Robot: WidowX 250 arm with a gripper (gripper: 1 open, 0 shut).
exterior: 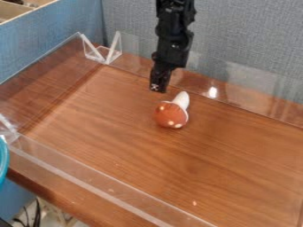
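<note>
An orange plush toy [171, 114] with pale spots and a white top part lies on the wooden tabletop [154, 168], a little right of centre. My black gripper [159, 84] hangs from the top of the view, above and slightly left of the toy, apart from it. It looks shut, with nothing visible between its fingers.
A clear plastic bracket [99, 51] stands at the back left corner by the blue padded walls. A clear rim runs along the table's edges. A cyan round object [3, 160] is cut off at the left edge. The front and right of the tabletop are clear.
</note>
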